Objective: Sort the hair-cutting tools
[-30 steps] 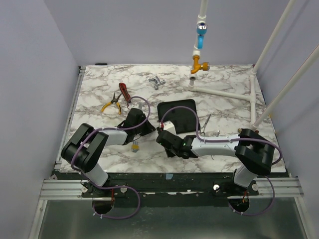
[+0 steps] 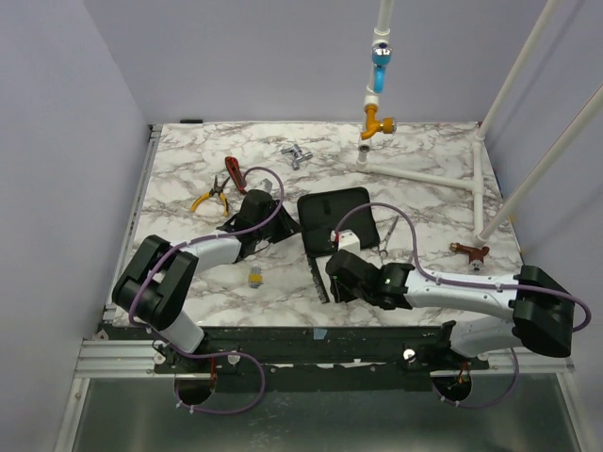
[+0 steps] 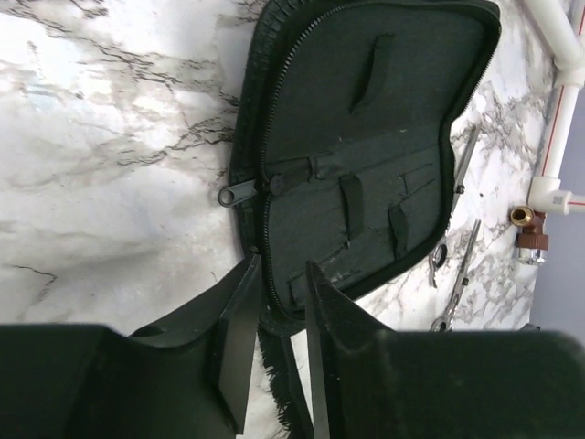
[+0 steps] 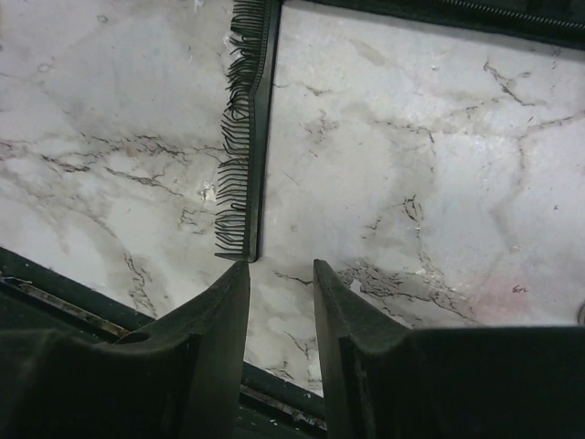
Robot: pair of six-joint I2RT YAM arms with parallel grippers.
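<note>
An unfolded black zip case (image 2: 334,207) with elastic loops inside, all empty, lies mid-table. Below its left edge is a black comb (image 4: 256,174), flat on the marble, teeth to the left. To the right of the case lie scissors-like metal tools (image 3: 462,274). My left gripper is over the case's left edge, its fingers a little apart with nothing held. The comb's upper end shows beyond them. In the right wrist view, my right gripper hovers by the comb's lower end, slightly open and empty.
Yellow-handled pliers (image 2: 212,193), a red-handled knife (image 2: 235,174) and a small yellow item (image 2: 255,277) are at left. Metal fittings (image 2: 297,155) lie behind. White pipes (image 2: 424,176) and a brass tap (image 2: 470,254) stand right. Marble is clear right of the comb.
The right arm has moved right, uncovering the comb's lower end. My left gripper moved slightly right and up toward the case edge. The case stayed put.
</note>
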